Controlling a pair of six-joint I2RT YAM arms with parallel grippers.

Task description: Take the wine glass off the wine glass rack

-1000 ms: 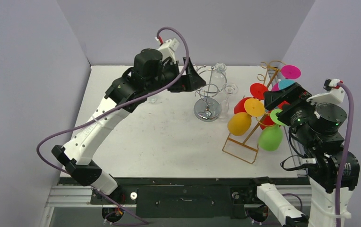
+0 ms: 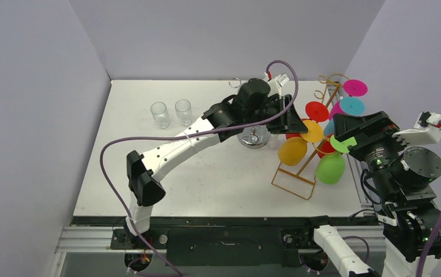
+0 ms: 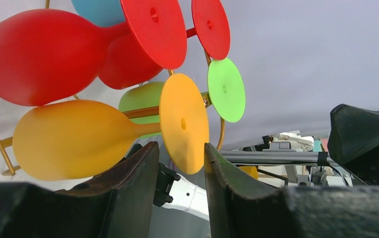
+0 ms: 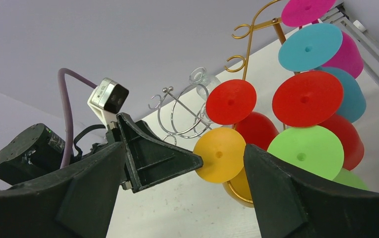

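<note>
Colored wine glasses hang upside down on a gold rack (image 2: 309, 167) at the table's right. My left gripper (image 2: 297, 124) is at the orange glass (image 2: 293, 151). In the left wrist view, its fingers (image 3: 147, 161) stand apart, one on each side of the lower rim of the orange base (image 3: 183, 124); I cannot tell whether they touch it. The right gripper (image 2: 344, 134) is open near the light green glass's base (image 4: 306, 151); that base shows beyond its right finger (image 4: 272, 183) in the right wrist view.
Red glasses (image 4: 231, 101) and a blue glass (image 4: 310, 47) hang close by. A chrome rack (image 4: 177, 116) with clear glass stands behind my left arm. Two clear tumblers (image 2: 160, 115) are on the left. The table's front middle is bare.
My left arm has swung right, from beside the chrome rack to the orange glass's base. The right gripper has shifted slightly right and toward the front. The glasses have not moved.
</note>
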